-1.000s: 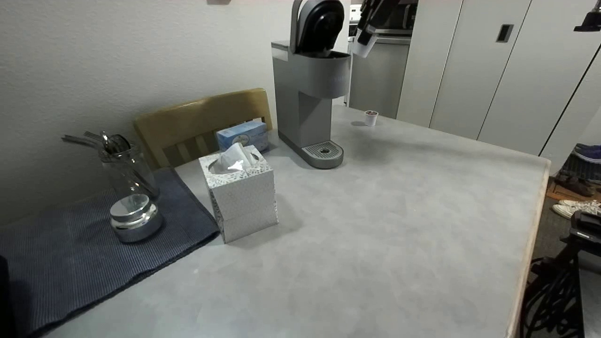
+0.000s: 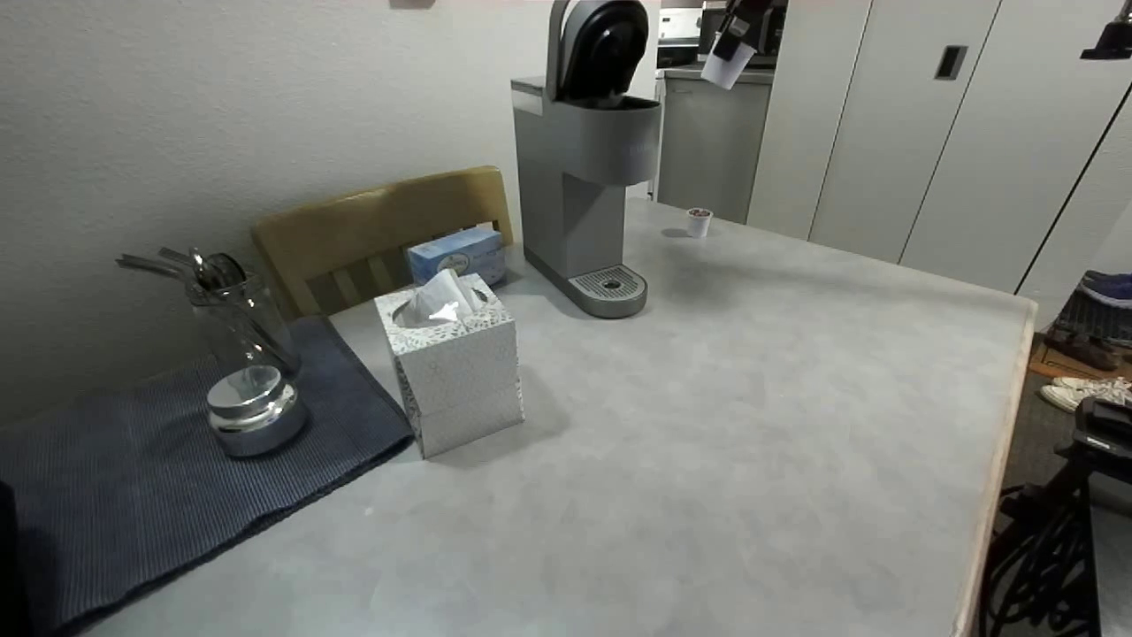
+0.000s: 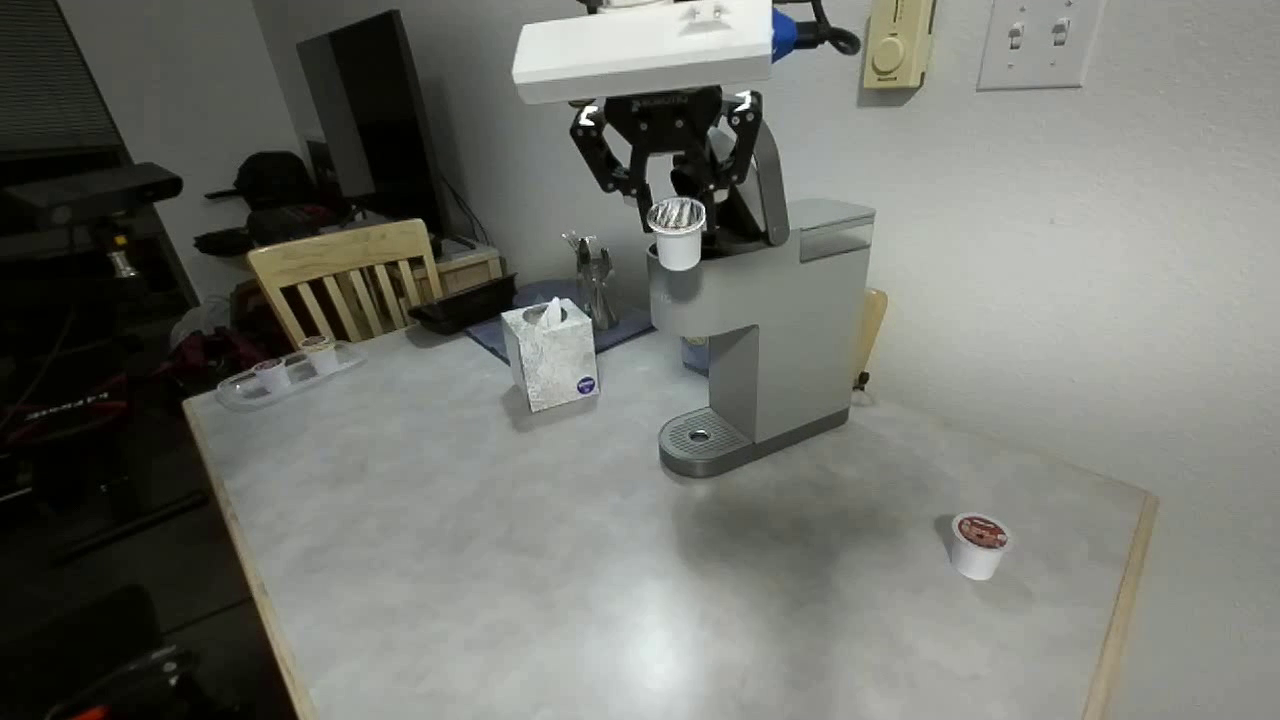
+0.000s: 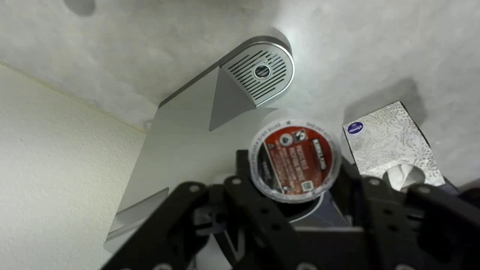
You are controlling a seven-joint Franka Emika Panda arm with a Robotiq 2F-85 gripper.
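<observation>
A white coffee pod [image 4: 294,161] with a red printed lid is pinched in my gripper [image 3: 680,223], which is shut on it. In exterior view 1 that pod [image 2: 728,65] hangs tilted in the air, to the right of the grey coffee maker [image 2: 586,143] and above table height. The coffee maker's lid [image 2: 607,48] stands raised. From exterior view 2, the held pod overlaps the front top of the machine [image 3: 792,324]; a gap shows between them in exterior view 1. Below in the wrist view lies the slotted drip tray [image 4: 258,74].
A second pod [image 3: 980,546] stands on the table near the coffee maker. The patterned tissue box [image 2: 456,366] and blue box [image 2: 458,255] stand to its other side. A clear tray [image 3: 246,396] holds pods at the far corner. The table's middle is bare.
In exterior view 1, my gripper has moved right and slightly up with the pod, farther from the coffee maker. The things on the table have stayed put.
</observation>
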